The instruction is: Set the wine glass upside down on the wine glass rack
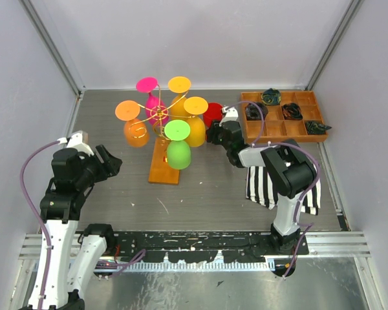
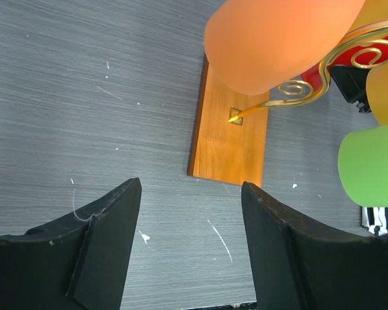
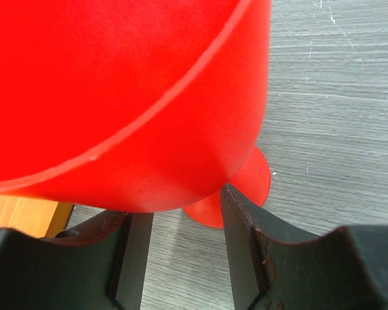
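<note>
A red wine glass (image 1: 213,112) stands upright right of the gold rack, whose wooden base (image 1: 162,174) carries orange, pink, yellow and green glasses hung upside down. In the right wrist view the red bowl (image 3: 116,84) fills the upper left, its round foot (image 3: 249,177) below. My right gripper is at that glass, fingertips just under the bowl around the stem region; whether it has closed on the stem is hidden. My left gripper stands open at the left of the rack, nothing between its fingers.
An orange wooden organiser (image 1: 278,132) with dark bundled items is at the back right. A black-and-white striped cloth (image 1: 262,187) lies below it. The table's left and front middle are clear.
</note>
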